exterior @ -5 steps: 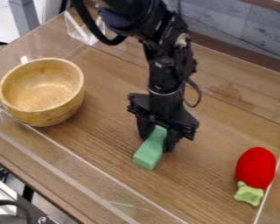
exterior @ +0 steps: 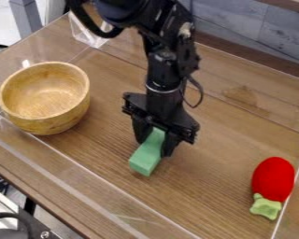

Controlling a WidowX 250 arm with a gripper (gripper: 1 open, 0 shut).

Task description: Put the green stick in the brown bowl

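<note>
The green stick [exterior: 146, 155] is held in my gripper [exterior: 160, 138], which is shut on its upper end. Its lower end points toward the front of the table, and whether it touches the wood I cannot tell. The stick's top is hidden between the black fingers. To the left, a gap away from the gripper, stands the brown bowl [exterior: 45, 96], upright and with nothing visible inside.
A red object with a green end [exterior: 272, 184] lies at the right edge of the table. Bare wood spans the space between gripper and bowl. A grey wall [exterior: 252, 33] bounds the back.
The gripper and the green stick have shifted left and slightly up in the view, closer to the bowl. Bowl and red object have not moved.
</note>
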